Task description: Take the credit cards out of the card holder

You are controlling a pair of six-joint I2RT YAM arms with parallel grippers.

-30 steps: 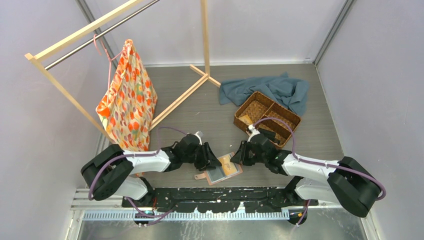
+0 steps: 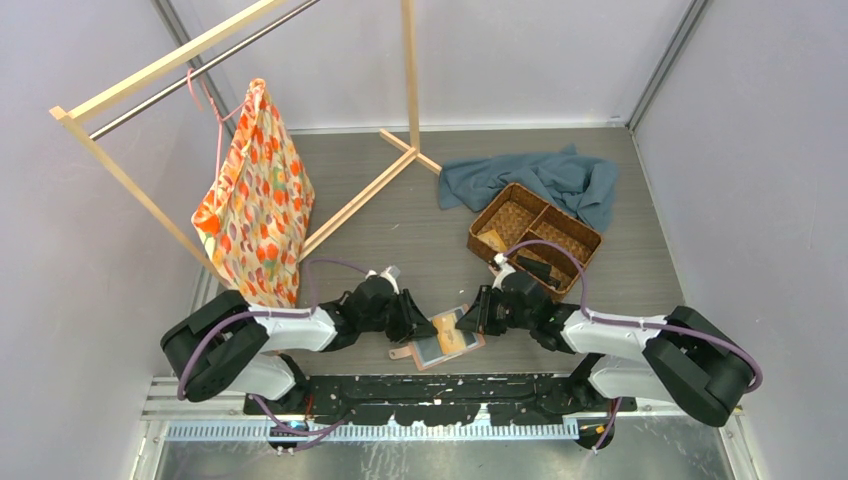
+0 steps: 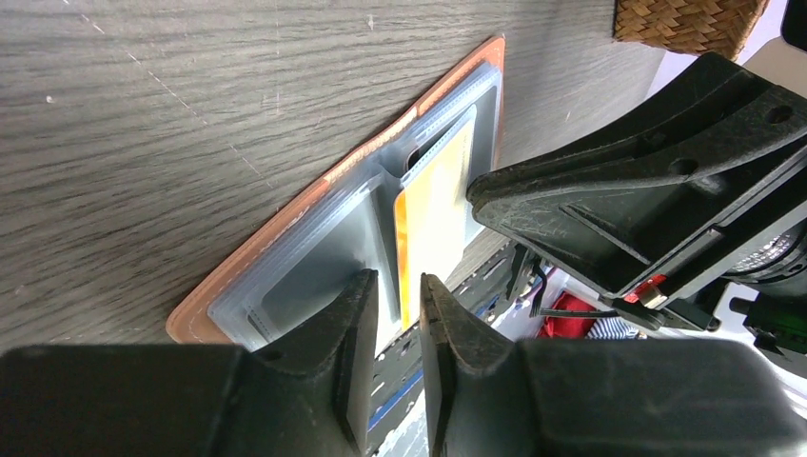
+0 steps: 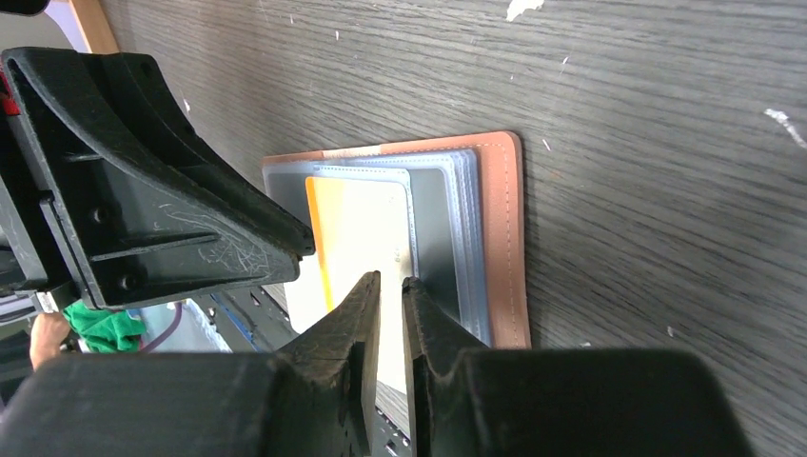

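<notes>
The card holder [image 2: 432,348], tan-edged with clear sleeves, lies on the table between the grippers, a yellow card [image 2: 451,336] in it. In the left wrist view, my left gripper stands slightly open at the sleeve beside the yellow card [image 3: 438,205], the card's edge visible between its fingertips. In the right wrist view, my right gripper has a narrow gap between its fingertips, over the pale face of the card and the sleeve edge. Whether either gripper touches the holder is unclear.
A divided wicker basket [image 2: 535,215] is behind the right gripper, a blue cloth [image 2: 530,170] beyond it. A wooden rack [image 2: 360,200] with a floral fabric bag [image 2: 250,200] occupies the left. Bare table shows behind the holder.
Both arms have shifted slightly, the grippers staying at the holder. The holder looks unmoved in the top view.
</notes>
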